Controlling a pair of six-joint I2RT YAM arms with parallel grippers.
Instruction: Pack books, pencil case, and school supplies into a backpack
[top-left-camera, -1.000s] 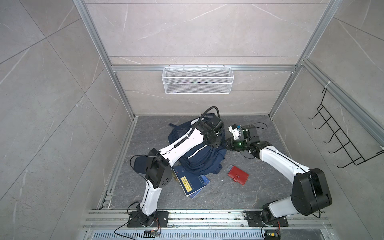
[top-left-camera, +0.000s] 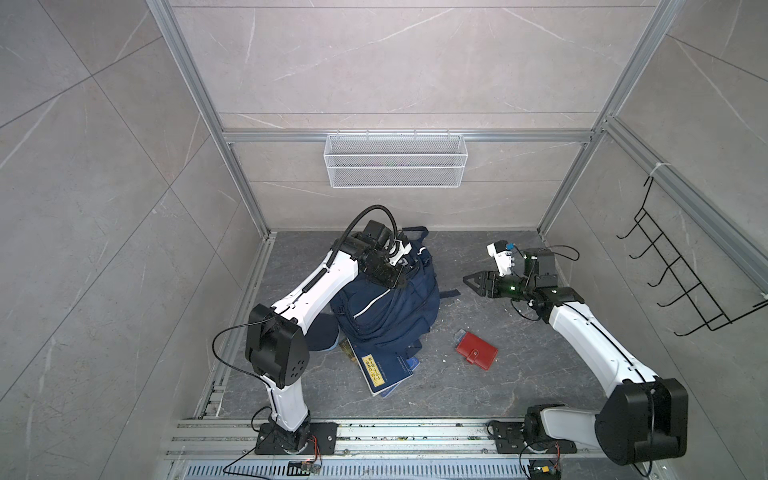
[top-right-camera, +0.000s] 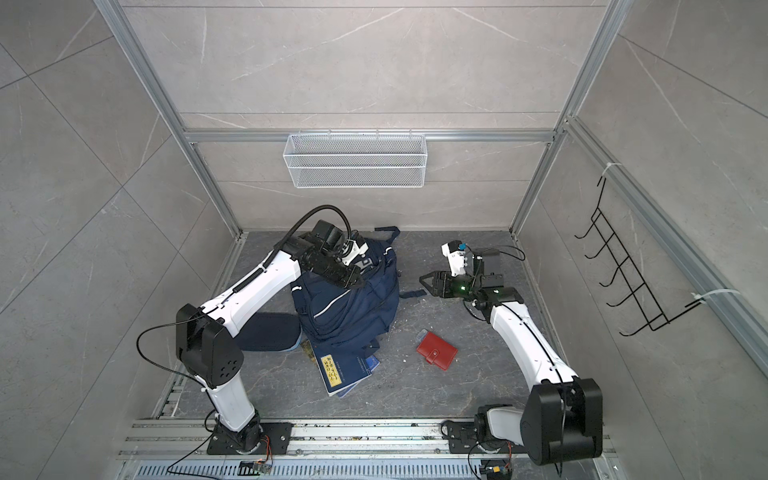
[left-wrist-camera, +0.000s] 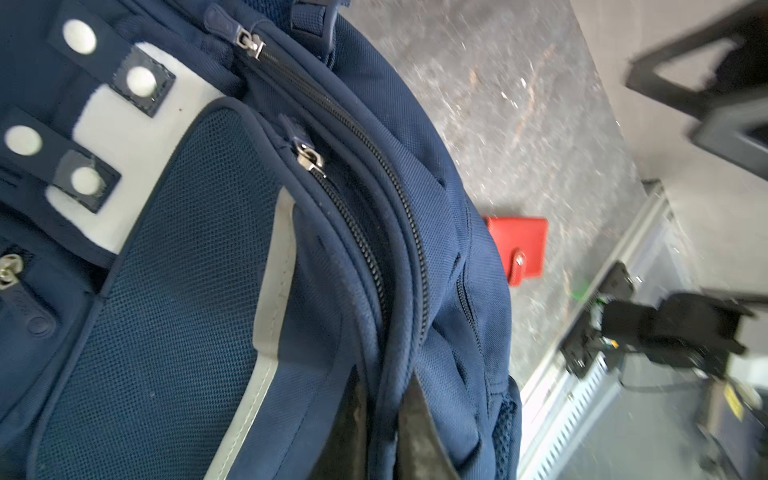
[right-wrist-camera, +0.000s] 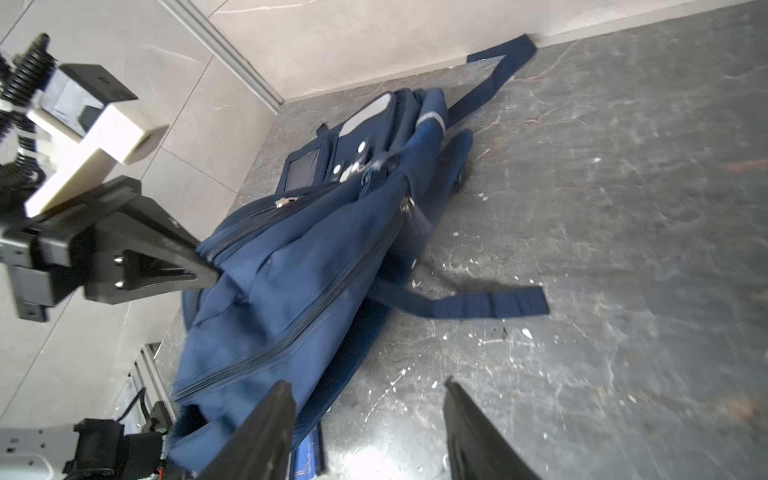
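A navy backpack (top-left-camera: 384, 320) lies in the middle of the floor. My left gripper is shut on fabric along its zippered edge. My right gripper stands open to the right of the backpack, with nothing between its fingers. A blue book (top-left-camera: 376, 369) with a yellow label lies partly under the backpack's front, with a second book beneath. A red wallet-like case (top-left-camera: 477, 349) lies to the right of the books. A dark navy case or pouch (top-right-camera: 264, 332) lies at the backpack's left.
A white wire basket (top-left-camera: 396, 160) hangs on the back wall and a black hook rack (top-left-camera: 680, 272) on the right wall. The floor at right, around the red case, is mostly clear.
My left gripper has moved left with the backpack, which has shifted leftward over more of the books. My right gripper has moved right, away from the backpack.
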